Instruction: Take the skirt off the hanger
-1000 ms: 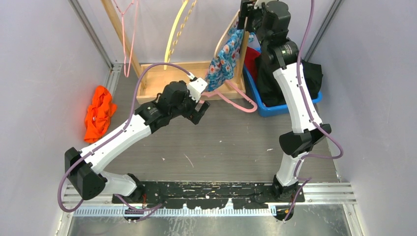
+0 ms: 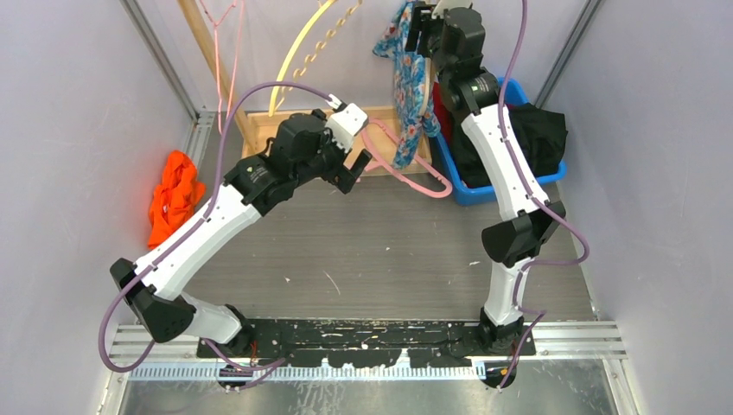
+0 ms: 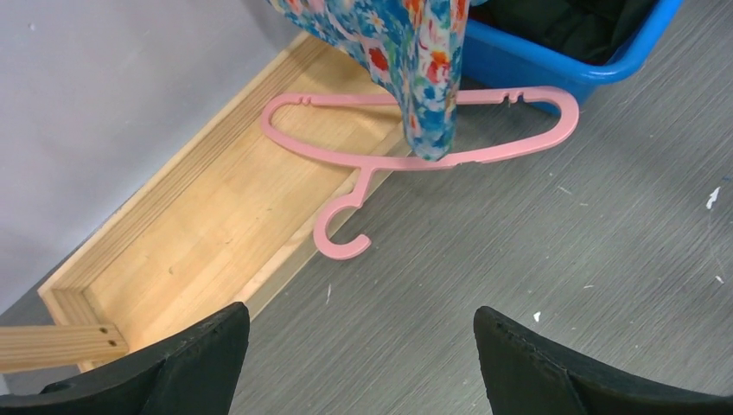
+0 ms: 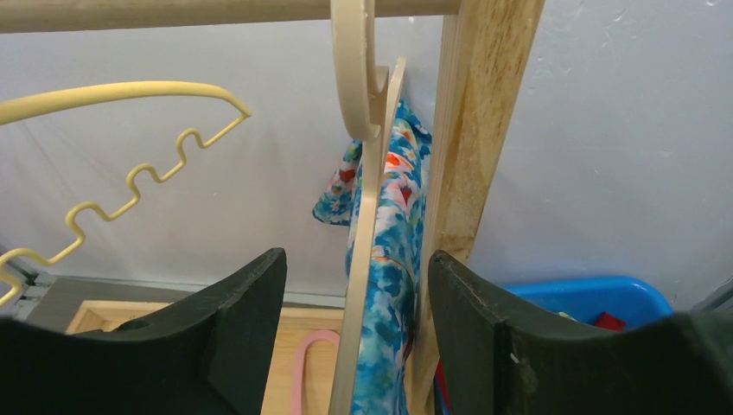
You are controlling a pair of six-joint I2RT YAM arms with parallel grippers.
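A blue floral skirt hangs at the back right of the top view, and its lower tip shows in the left wrist view. In the right wrist view a pale wooden hanger hooks over the rail, with the skirt on it. My right gripper stands open, its fingers either side of the hanger and the skirt, apparently gripping neither. My left gripper is open and empty, low in front of the rack and left of the skirt. Contact of the right fingers with the cloth cannot be told.
A pink hanger lies across the wooden base's edge. A yellow hanger hangs left of the right gripper. The blue bin holds dark cloth; orange cloth lies at left. The middle floor is clear.
The skirt and its hanger have swung and turned. My left gripper has risen slightly toward the rack since a second ago.
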